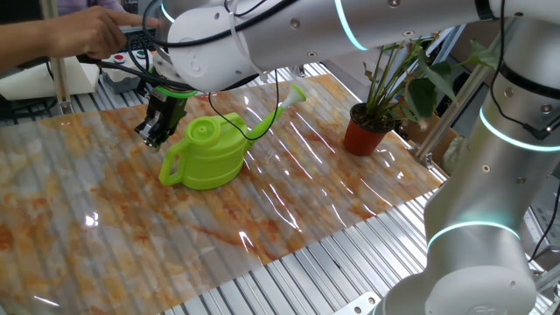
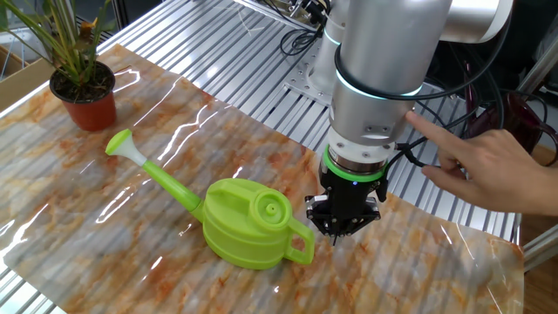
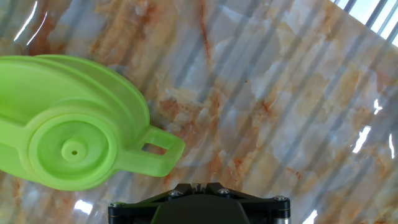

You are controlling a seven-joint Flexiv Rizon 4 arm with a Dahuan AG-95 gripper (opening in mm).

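A bright green watering can (image 1: 210, 150) stands upright on the marbled sheet, its spout angled toward the potted plant. From the other side, the can (image 2: 248, 222) turns its handle toward my gripper (image 2: 335, 234). The fingertips are together and I see nothing between them, so the gripper looks shut. It hangs above the sheet, beside the handle and apart from it. At the bottom edge of the wrist view, the gripper shows its fingertips meeting in the middle. The can (image 3: 74, 124) fills the left of that view, with its handle loop just up and left of the fingertips.
A leafy plant in a reddish-brown pot (image 2: 90, 103) stands near the sheet's edge. A person's hand (image 2: 475, 170) touches the arm above the gripper. A black cable (image 1: 278, 109) hangs in front of the can in that view. Much of the marbled sheet (image 1: 79, 236) is bare.
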